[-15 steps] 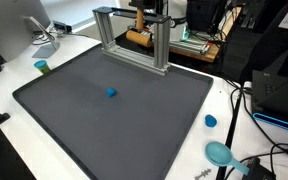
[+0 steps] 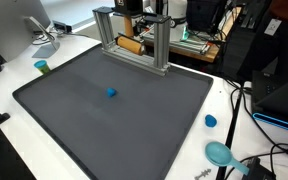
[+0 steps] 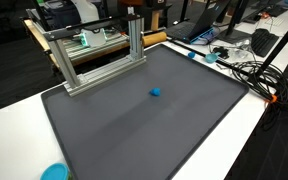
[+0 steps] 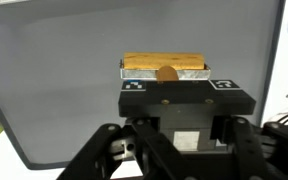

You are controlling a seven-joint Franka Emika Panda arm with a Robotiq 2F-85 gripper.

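An orange-brown wooden piece (image 2: 130, 45) with a horizontal cylindrical lower part shows beside a silver metal frame (image 2: 162, 42), at the far side of the grey mat. Exterior view 2 has the same wooden piece (image 3: 154, 39) just right of the frame upright (image 3: 135, 35). From the wrist, its long orange top (image 4: 164, 60) lies ahead of a black bar with white marks. My gripper appears shut on the wooden piece; the black parts cover its grip. Most of the arm is above the exterior frames. A small blue piece (image 2: 111, 92) rests on the mat.
Right of the mat sit a blue round object (image 2: 211, 121) and a teal dish (image 2: 224, 156), near black cables. A teal-topped green cup (image 2: 42, 67) stands at the far left. Most of the grey mat (image 2: 94, 120) is clear.
The wooden piece has shifted left and slightly nearer in exterior view 1. Its upright part now shows less below the dark gripper parts. The blue piece has stayed put.
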